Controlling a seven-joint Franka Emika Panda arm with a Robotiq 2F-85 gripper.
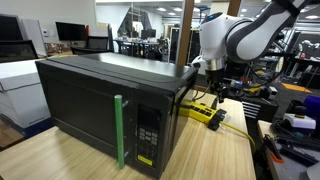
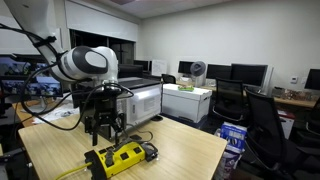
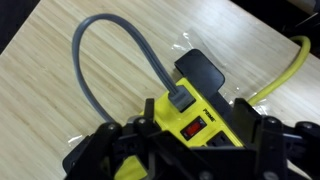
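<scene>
A yellow power strip (image 3: 190,118) with black end caps lies on the wooden table. A grey plug (image 3: 181,98) sits in it, trailing a grey looped cable (image 3: 97,20). Close by on the strip is a red switch (image 3: 194,128). My gripper is over the strip, its fingers apart and no object visibly clamped between them. Exterior view 2 has the gripper (image 2: 106,134) pointing down just above the strip (image 2: 122,159). Exactly how far the fingertips are from the plug, I cannot tell.
A black microwave (image 1: 95,105) with a green strip (image 1: 119,130) on its front stands beside the power strip. The strip's yellow cord (image 3: 283,76) runs across the table. Bare tabletop (image 2: 185,145) extends to the right in exterior view 2.
</scene>
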